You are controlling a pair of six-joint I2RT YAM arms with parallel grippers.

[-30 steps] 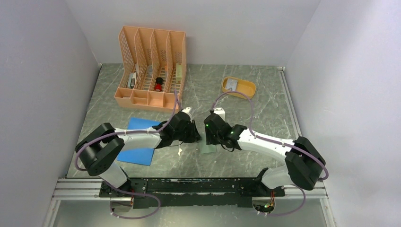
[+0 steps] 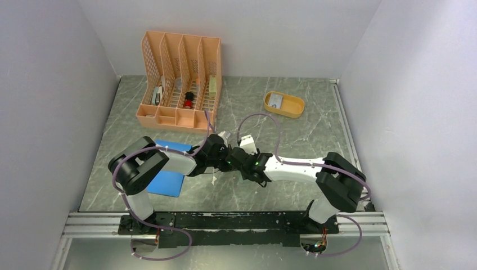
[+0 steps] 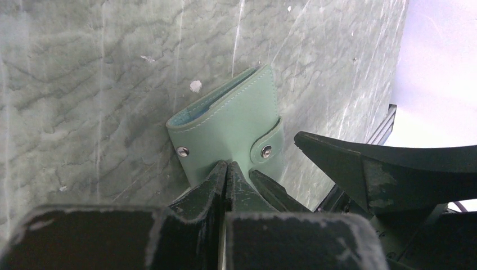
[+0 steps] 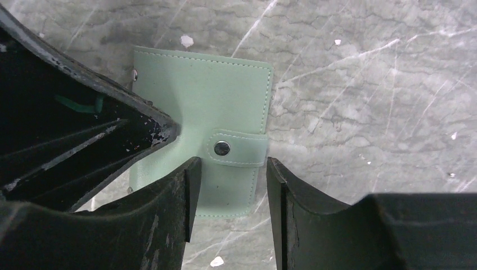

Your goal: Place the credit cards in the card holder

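Note:
The pale green card holder [image 3: 236, 124] lies on the table, snap strap upward. Its open edge gapes a little in the left wrist view. My left gripper is shut on the holder's side, its fingers hiding the pinched part. In the right wrist view one dark left finger [image 4: 152, 126] lies across the holder's left edge. My right gripper is open, its fingertips over the lower part of the holder [image 4: 197, 95], either side of the strap. Seen from above, both grippers nearly meet and mostly cover the holder. A card-like piece [image 2: 275, 100] lies in the yellow tray.
The yellow tray [image 2: 292, 106] stands at the back right. A peach divided rack [image 2: 184, 50] with several items is at the back left. A blue sheet [image 2: 164, 184] lies under the left arm. The table is clear to the right.
My right gripper has moved left, up against the left gripper and over the holder. The left gripper moved slightly left, with its arm shifting inward.

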